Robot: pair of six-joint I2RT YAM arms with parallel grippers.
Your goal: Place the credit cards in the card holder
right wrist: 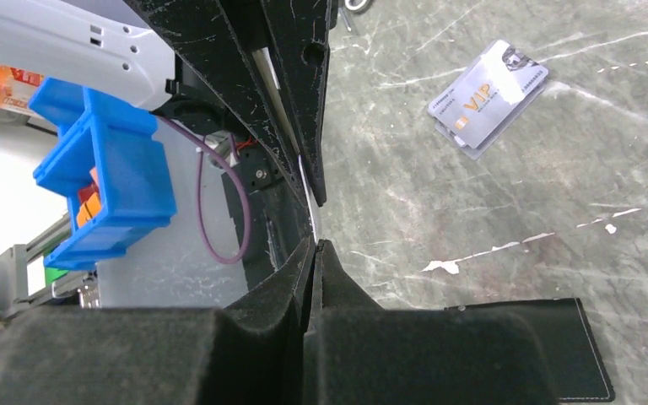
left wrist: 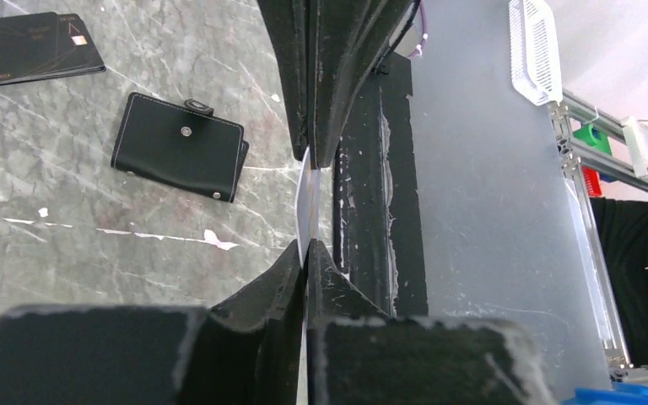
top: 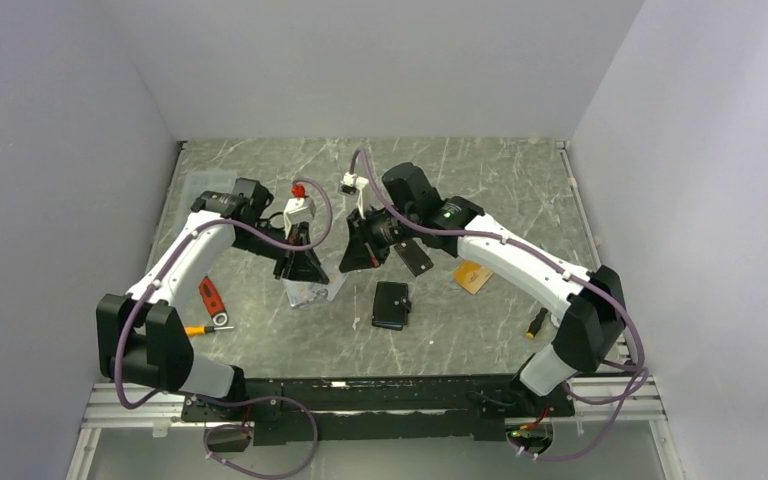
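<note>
My left gripper [top: 302,268] and my right gripper [top: 352,262] face each other above the table's middle. Both are shut on one thin pale card, seen edge-on as a card [left wrist: 306,202] between the two sets of fingertips in the left wrist view and likewise in the right wrist view. The black card holder [top: 391,305] lies closed below them toward the front. Black VIP cards lie stacked beside it, and silver VIP cards [right wrist: 485,97] lie on the table in the right wrist view.
An orange card [top: 472,277] lies right of the middle. A red-handled tool [top: 211,296] and a yellow screwdriver [top: 197,329] lie at the left, and another screwdriver [top: 536,322] at the right. The back of the table is mostly clear.
</note>
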